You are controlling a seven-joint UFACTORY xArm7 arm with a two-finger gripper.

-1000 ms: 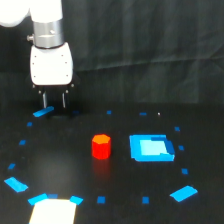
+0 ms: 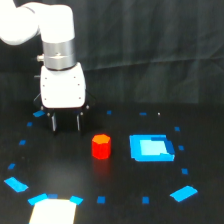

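A red block [image 2: 101, 147], six-sided in outline, sits on the black table near the middle of the view. To its right lies a shallow blue tray [image 2: 136, 150] with a pale square patch inside it. My white arm reaches in from the upper left, and my gripper [image 2: 67, 123] hangs to the left of the red block and higher in the picture. Its thin dark fingers are spread apart, hard to make out against the black background. Nothing shows between them, and they are clear of the block.
Blue tape strips lie on the table, such as one at the left [image 2: 15, 184] and one at the right [image 2: 184, 193], with small blue marks around them. A pale square [image 2: 52, 212] is at the bottom left edge. The table around the block looks clear.
My arm and gripper have come lower and to the right, closer to the red block. The block and the tray have stayed where they were.
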